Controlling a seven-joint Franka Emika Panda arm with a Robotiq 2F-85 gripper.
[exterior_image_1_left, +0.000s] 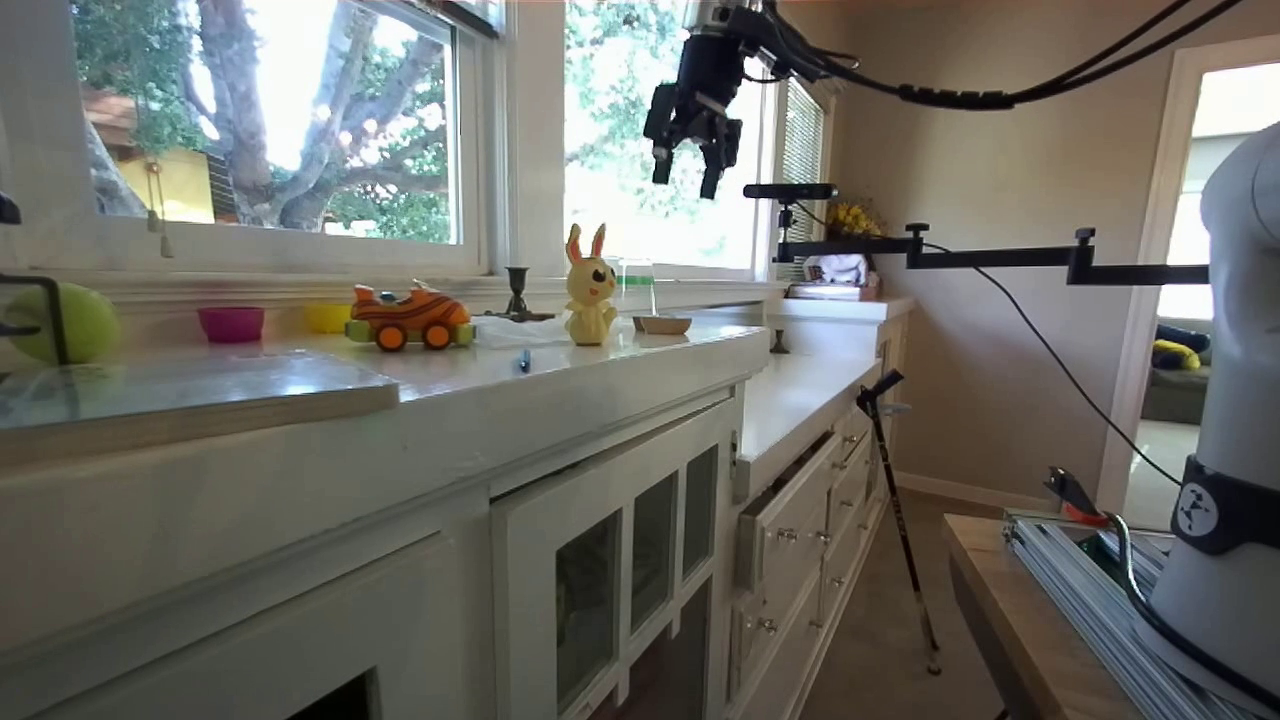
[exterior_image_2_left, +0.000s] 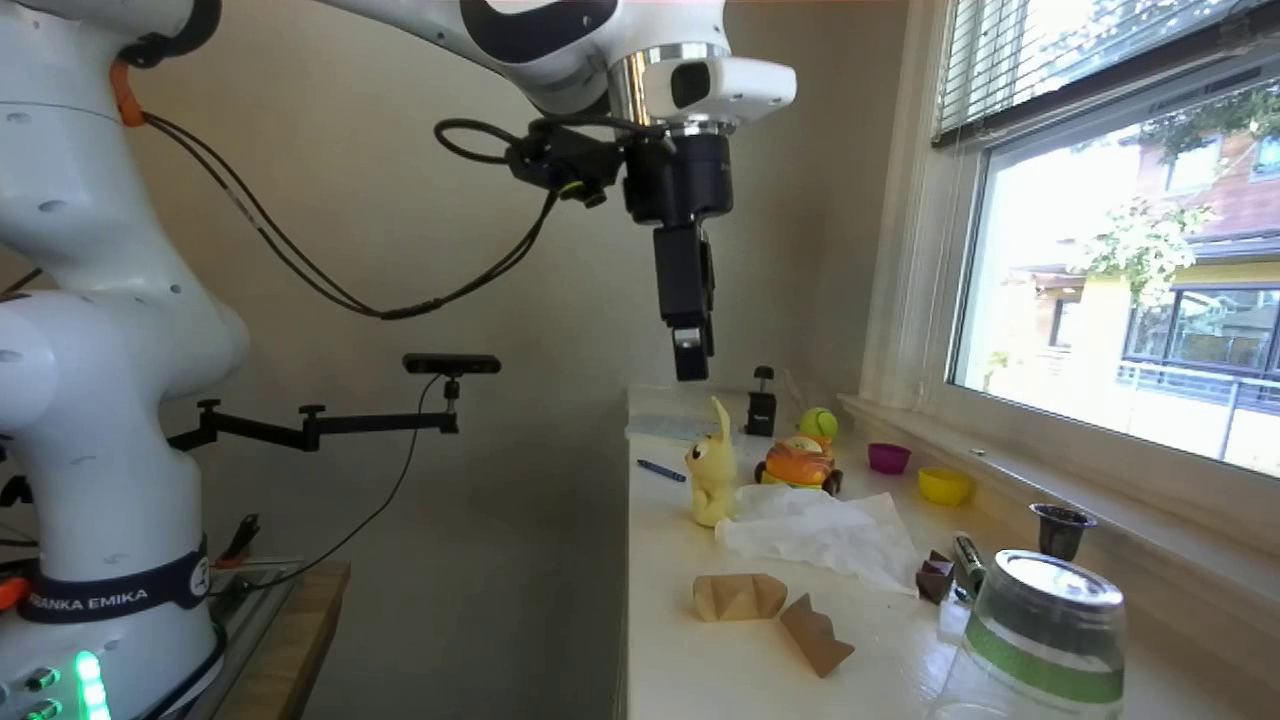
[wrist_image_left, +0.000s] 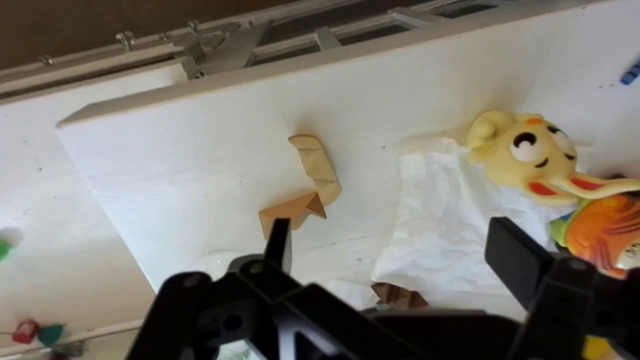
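Note:
High above the white counter hangs my gripper, its two fingers spread with nothing between them. In the wrist view the fingers stand wide apart over the counter. Below lie two folded brown paper pieces: a tan one and a darker one, touching or overlapping in that view. A yellow rabbit toy stands upright beside a crumpled white sheet. Behind the rabbit is an orange toy car.
A clear cup with a green band stands upside down near the window side. Pink and yellow cups, a dark brown folded piece and a blue pen also lie on the counter. The front corner is bare.

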